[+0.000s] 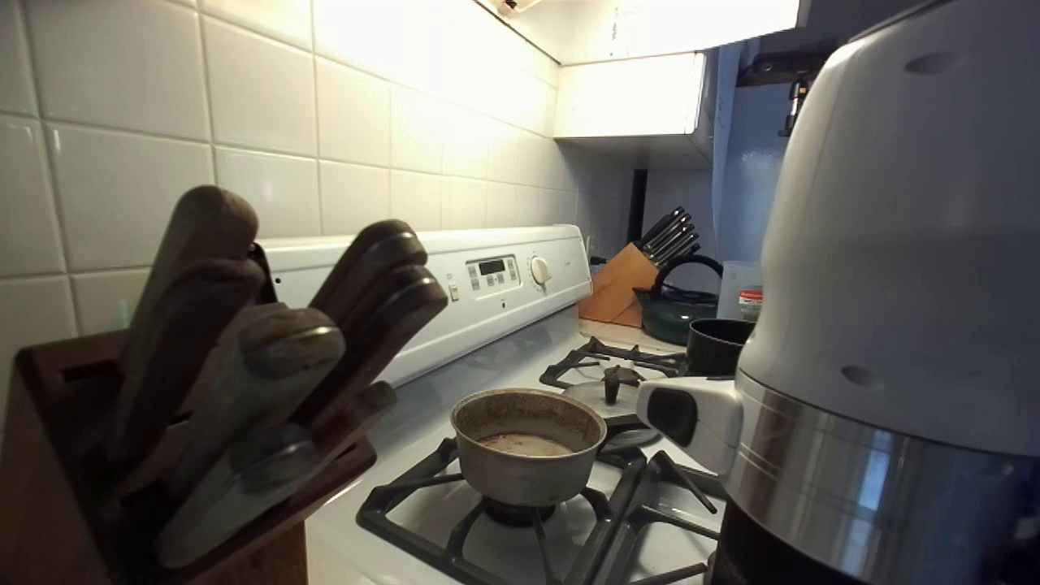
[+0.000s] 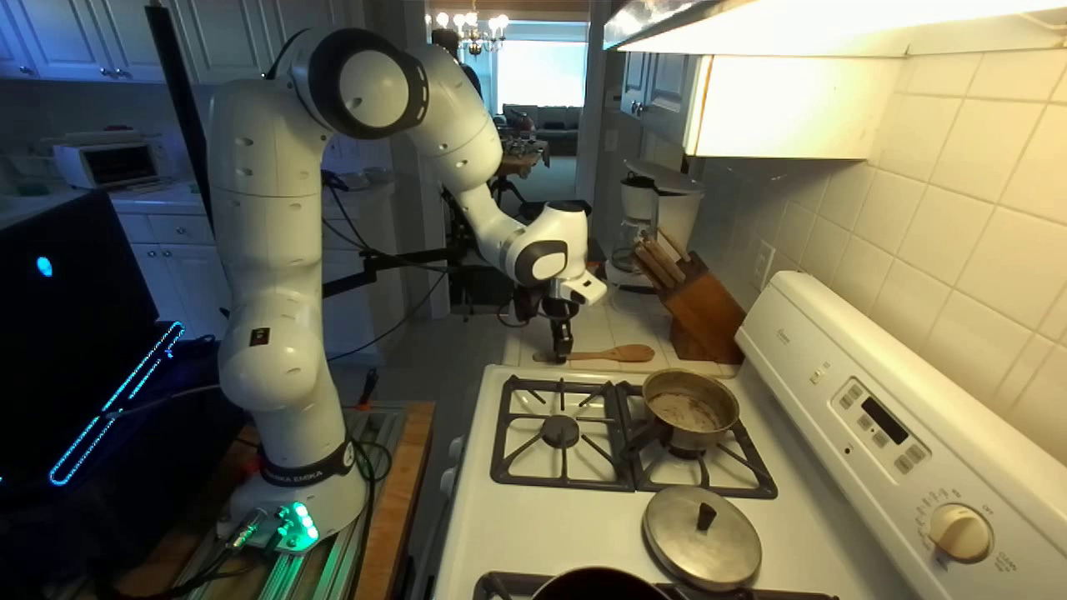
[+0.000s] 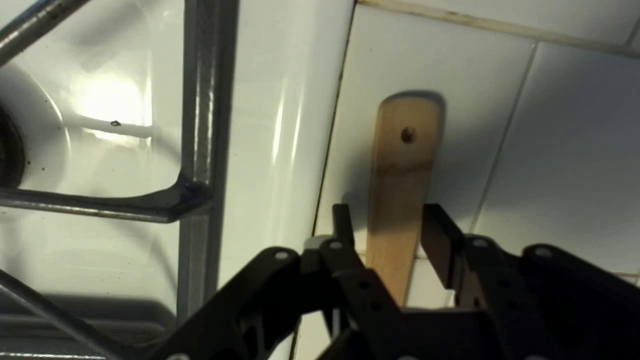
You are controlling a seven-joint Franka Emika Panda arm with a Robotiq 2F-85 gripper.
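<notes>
A wooden spoon (image 2: 628,353) lies on the tiled counter just beyond the stove's end. In the wrist view its flat handle (image 3: 405,162), with a small hole near the tip, runs between the two black fingers. My gripper points down over the handle, its fingers part open. Slim gaps show on both sides of the wood, so the fingers stand around it without visibly pressing on it. From the side, the gripper (image 2: 562,350) is low at the counter, by the handle end of the spoon.
A saucepan (image 2: 690,410) sits on a burner grate beside the counter, and a metal lid (image 2: 703,535) rests on the stove. A knife block (image 2: 700,310) stands close behind the spoon. The front-left grate (image 2: 560,435) is empty.
</notes>
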